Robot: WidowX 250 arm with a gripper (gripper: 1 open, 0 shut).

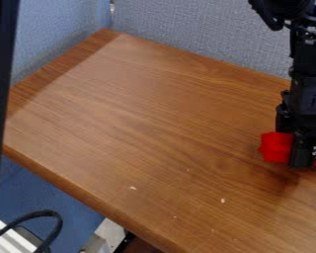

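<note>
My black gripper [302,148] is at the right edge of the camera view, low over the wooden table [134,119], shut on a red object [275,146]. The red object sticks out on both sides of the fingers, and its right end runs toward the frame edge. Whether it touches the tabletop is hard to tell.
The table is bare across the middle and left. Grey-blue padded walls [188,30] border it at the back and left. A dark cable [36,217] lies at the lower left, off the table.
</note>
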